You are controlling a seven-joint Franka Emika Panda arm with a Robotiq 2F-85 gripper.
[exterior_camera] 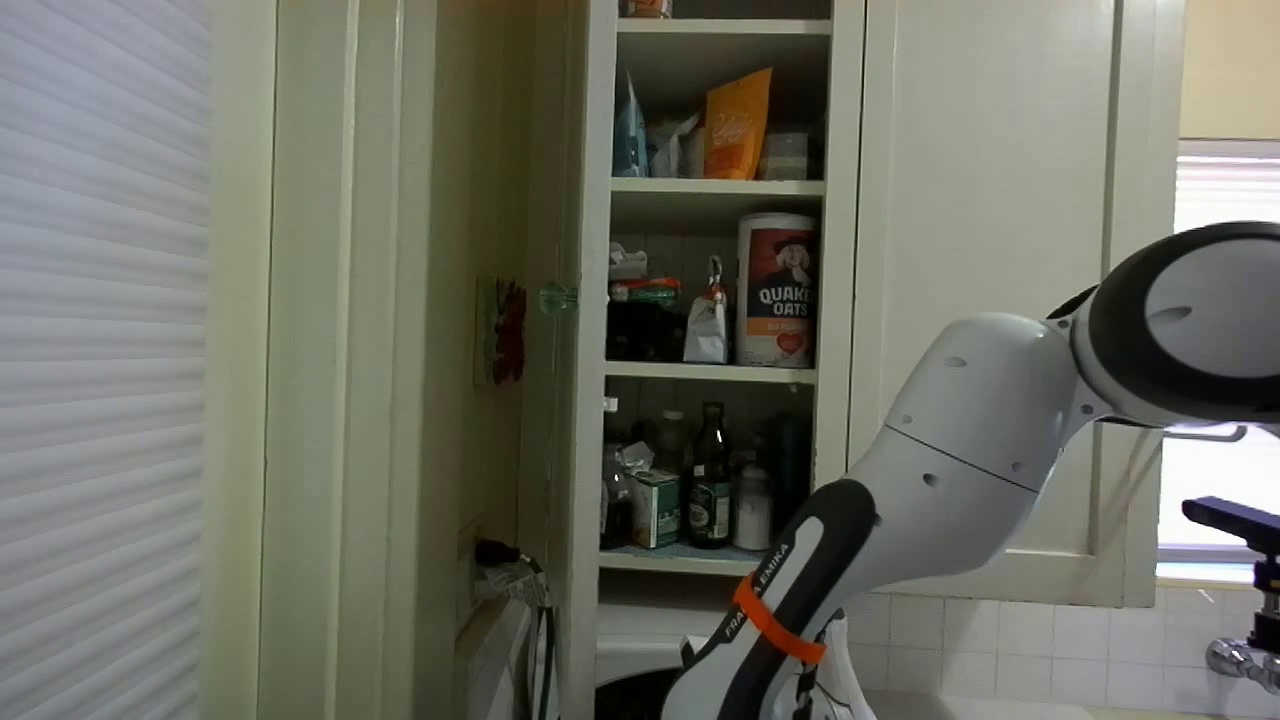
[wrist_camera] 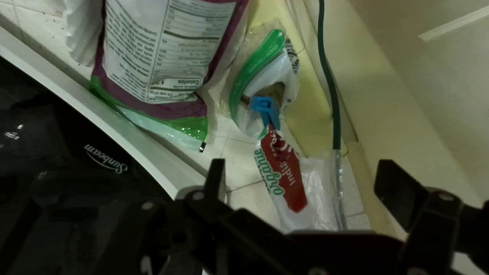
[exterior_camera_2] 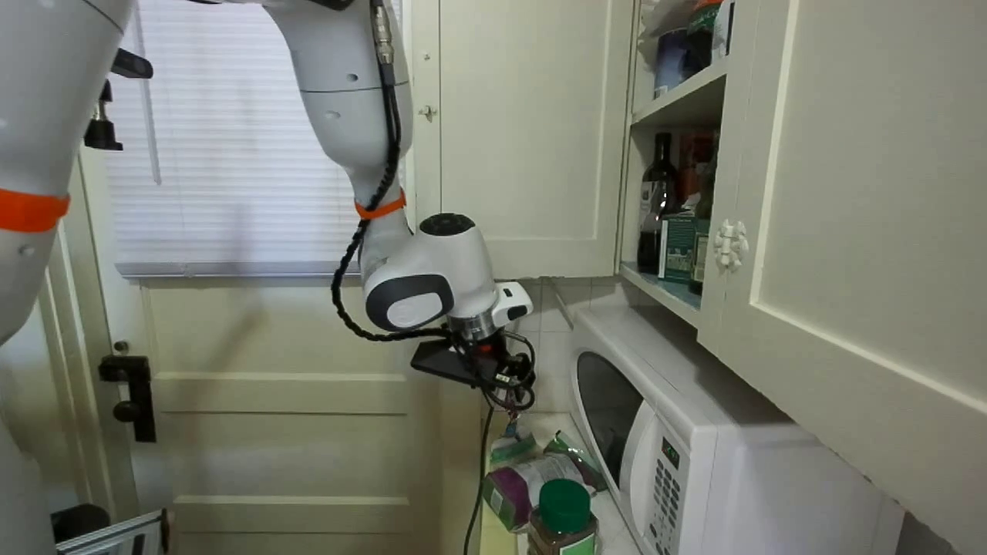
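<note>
Wide apart in the wrist view stand the fingers of my open gripper, with a clear plastic bag (wrist_camera: 316, 190) in view between them, below the fingertips as far as I can judge. That bag carries a red and green "organic" label (wrist_camera: 284, 172) and is pinched by a blue clip (wrist_camera: 266, 110). In exterior view 2 the gripper (exterior_camera_2: 511, 407) points down over the counter beside the microwave (exterior_camera_2: 666, 425), and its fingertips are hard to make out. A larger purple and white bag (wrist_camera: 160, 55) lies nearby. Whether anything touches the fingers cannot be seen.
A jar with a green lid (exterior_camera_2: 564, 504) stands in front of the bags. The open cupboard door (exterior_camera_2: 851, 231) overhangs the microwave. A dark cable (wrist_camera: 334, 91) runs along the wall side. Shelves above hold bottles, bags and an oats canister (exterior_camera: 777, 288).
</note>
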